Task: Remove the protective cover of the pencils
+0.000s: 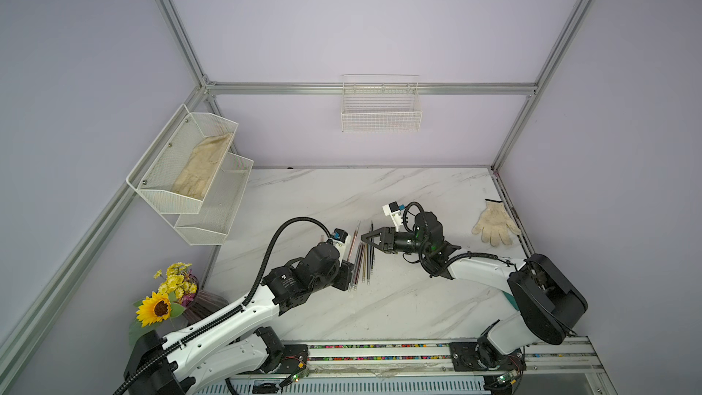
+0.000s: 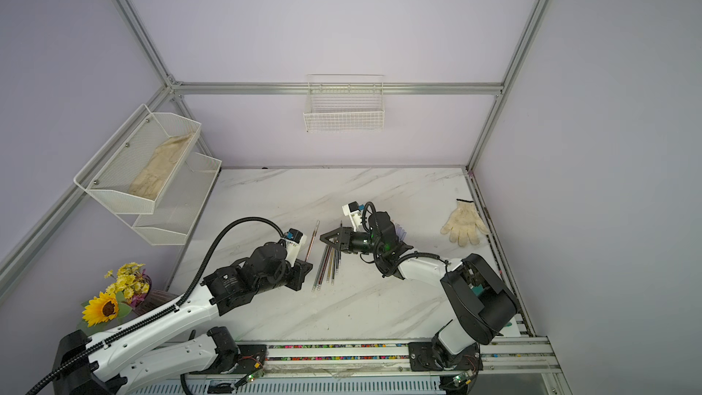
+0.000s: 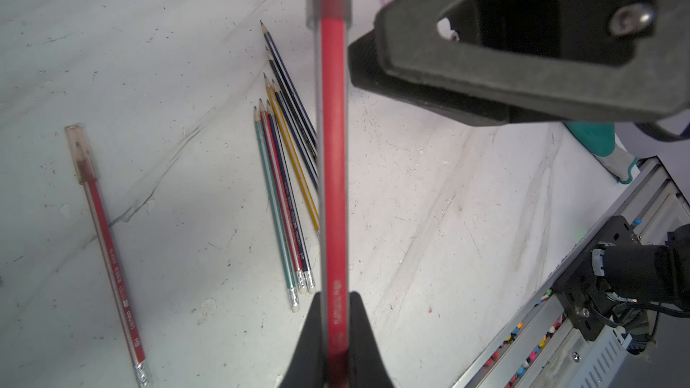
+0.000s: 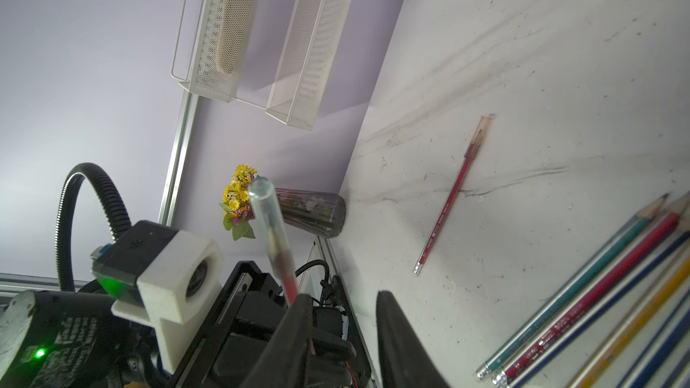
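My left gripper is shut on a red pencil (image 3: 332,158) held about level over the table, with a clear cover (image 4: 266,212) on its far end. My right gripper stands part open beside that pencil, nothing seen between its fingers; in the left wrist view it looms close at the upper right. Another red pencil (image 4: 449,201) with a clear cover lies alone on the marble table (image 3: 179,244). A row of several uncovered pencils (image 3: 284,194) in teal, red, dark blue and yellow lies beneath the grippers.
A flower vase (image 4: 309,212) is at the left. White wire baskets (image 1: 190,183) hang on the left and back walls. A cloth glove (image 1: 495,221) lies at the right. The back of the table is clear.
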